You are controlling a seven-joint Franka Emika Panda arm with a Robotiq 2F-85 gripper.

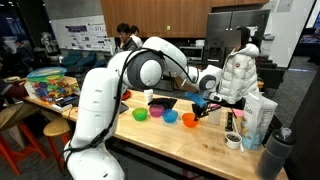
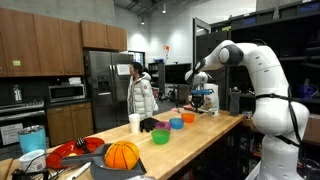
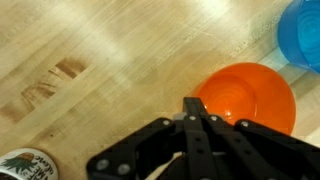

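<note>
My gripper points down at the table, its fingers shut. In the wrist view its fingertips overlap the left edge of an orange bowl (image 3: 250,88); whether the thin rim lies between them, I cannot tell. Exterior view 1 has the orange bowl (image 1: 189,121) upright on the table, right under the gripper (image 1: 198,114). A blue bowl (image 3: 304,38) stands close beside it. Further along the row are a pink bowl (image 1: 156,111) and a green bowl (image 1: 140,115).
A white round container (image 3: 25,164) shows at the wrist view's lower left. Toward the right end of the table stand a dark canister (image 1: 273,153) and a tall bag (image 1: 258,118). The wooden table (image 1: 190,150) is bare in front of the orange bowl. People stand behind the table.
</note>
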